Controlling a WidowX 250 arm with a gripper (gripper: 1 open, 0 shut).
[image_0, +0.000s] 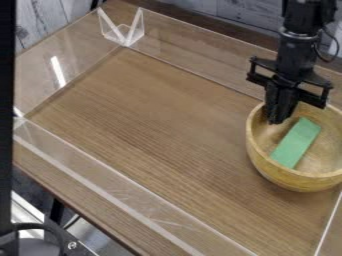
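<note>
My black gripper (278, 102) hangs from the upper right over the left rim of a yellow bowl (278, 176), its narrow tip shut, with nothing visible between the fingers. A green block (297, 142) lies inside the bowl, to the right of and below the fingertips. Whether the tip touches the rim is unclear.
The bare wooden tabletop (134, 120) fills the left and middle. A clear plastic piece (120, 30) sits at the back left. Black round hardware (40, 240) is at the bottom left corner.
</note>
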